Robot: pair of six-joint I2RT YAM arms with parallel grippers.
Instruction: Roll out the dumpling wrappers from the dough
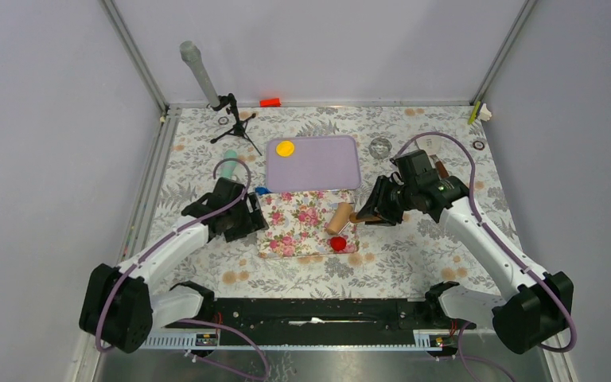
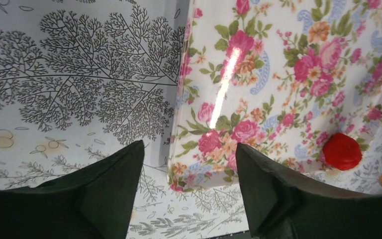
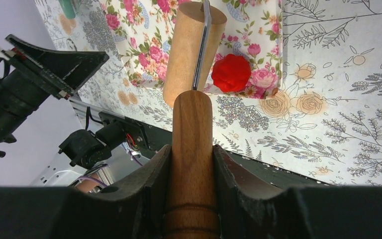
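A red lump of dough (image 1: 338, 243) sits near the right front corner of the floral mat (image 1: 290, 223). My right gripper (image 1: 366, 213) is shut on the wooden handle (image 3: 191, 154) of a rolling pin, whose pale roller (image 3: 184, 55) is over the mat beside the dough (image 3: 231, 72). My left gripper hangs over the mat's left edge, its fingers apart with nothing between them.
Behind the mat lies a lilac tray (image 1: 312, 167) with a yellow disc (image 1: 285, 148). A teal cylinder (image 1: 229, 165), a tripod (image 1: 239, 127), a glass (image 1: 379, 148) and a spatula (image 1: 437, 167) stand or lie around it.
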